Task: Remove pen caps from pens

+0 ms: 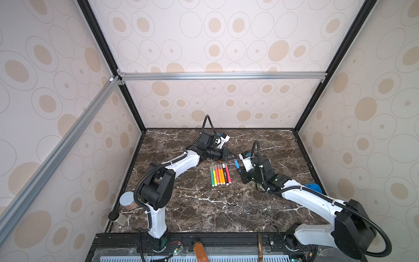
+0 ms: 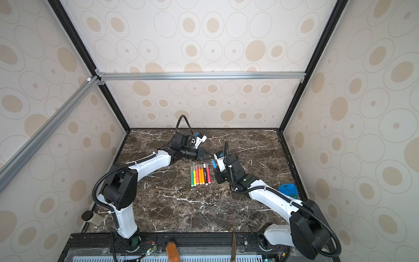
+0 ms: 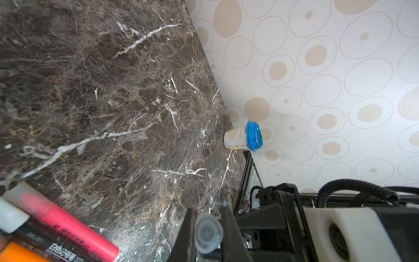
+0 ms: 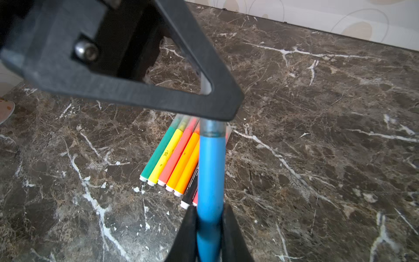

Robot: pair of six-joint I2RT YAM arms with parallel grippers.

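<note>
A blue pen [image 4: 211,174] is held up off the table, clear cap end uppermost in the right wrist view. My right gripper is shut on its blue barrel. The left gripper is shut on the translucent cap [image 3: 208,235], seen end-on between its fingers. In the right wrist view one dark finger of the left arm crosses in front of that cap [image 4: 213,127]; the cap still meets the barrel, and no gap is there that I can see. Several other capped pens [image 1: 220,175] lie side by side on the marble table, left of the blue pen.
A cup with a blue lid [image 3: 242,137] stands by the right wall. At the left edge are a white-lidded jar [image 1: 127,199] and a dark-topped container [image 1: 117,217]. The table front and back [image 1: 187,209] are mostly bare.
</note>
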